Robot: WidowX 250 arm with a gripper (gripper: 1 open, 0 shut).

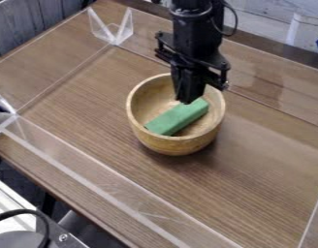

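A light wooden bowl (143, 107) stands on the wooden table, with a green block (174, 120) lying inside it. My black gripper (189, 97) hangs over the back of the bowl, its tip just above and behind the block. It looks shut, with nothing visible between its fingers; whether it touches anything is hard to tell.
The wooden table (71, 145) is clear around the bowl. A small clear holder (111, 29) sits at the back left. A white and black piece of equipment with a cable (22, 229) is at the front left corner. A pale wall is at the back right.
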